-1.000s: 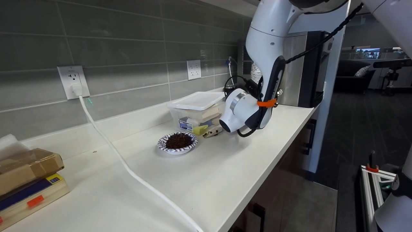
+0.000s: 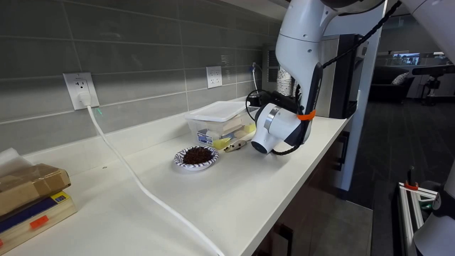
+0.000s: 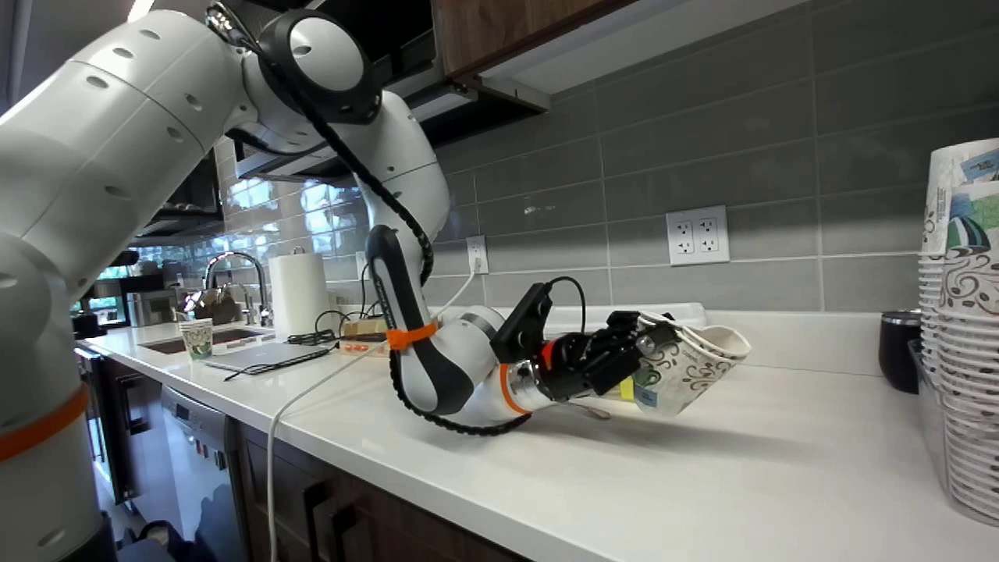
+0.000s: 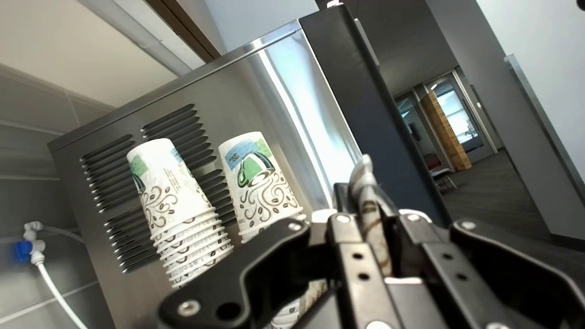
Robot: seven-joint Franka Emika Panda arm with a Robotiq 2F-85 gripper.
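Observation:
Pinched at its wall, a white paper cup with a brown swirl print hangs tilted above the counter, its mouth toward the upper right in exterior view 2. My gripper is shut on it, and the cup's rim looks squeezed out of round. In the wrist view the cup's folded wall stands up between the fingers of my gripper. The arm hides the cup in exterior view 1. A patterned bowl of dark brown bits rests on the counter there. Whether the cup holds anything cannot be seen.
Stacked paper cups stand at the right, beside a black tumbler. A lidded clear bin sits against the wall behind the bowl. A steel appliance rises beyond the stacks. The front counter is mostly clear.
Over the last second the arm has shifted right and slightly lower in exterior view 1, away from the bowl. Bowl and bin have stayed put.

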